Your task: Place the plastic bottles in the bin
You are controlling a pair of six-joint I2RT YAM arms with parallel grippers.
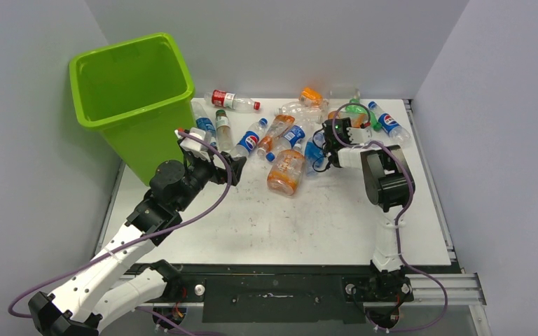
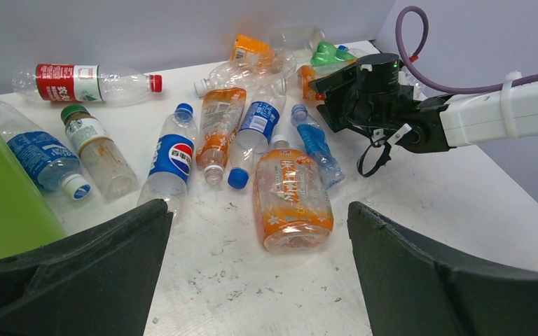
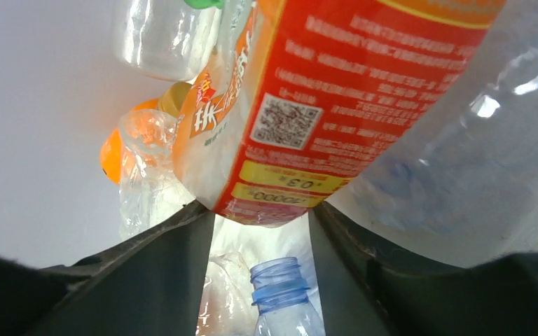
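In the right wrist view, an orange-and-red-labelled bottle point(image 3: 336, 91) fills the space ahead of my right gripper. Its fingertips stand apart at either side of the bottle's lower end; whether they grip it cannot be told. My left gripper is open and empty, near the green bin point(image 1: 129, 105). Before it lie a large orange-labelled bottle point(image 2: 291, 185), a Pepsi bottle point(image 2: 171, 157), a blue-capped bottle point(image 2: 258, 126), a flattened orange-labelled bottle point(image 2: 221, 122) and a blue-labelled bottle point(image 2: 315, 143). The bin's visible interior is bare.
A red-labelled bottle point(image 1: 231, 101) lies along the back edge, with a green-capped bottle point(image 1: 223, 131) in front. Another Pepsi bottle point(image 1: 390, 126) rests right of my right gripper. The front half of the white table point(image 1: 287, 231) is clear.
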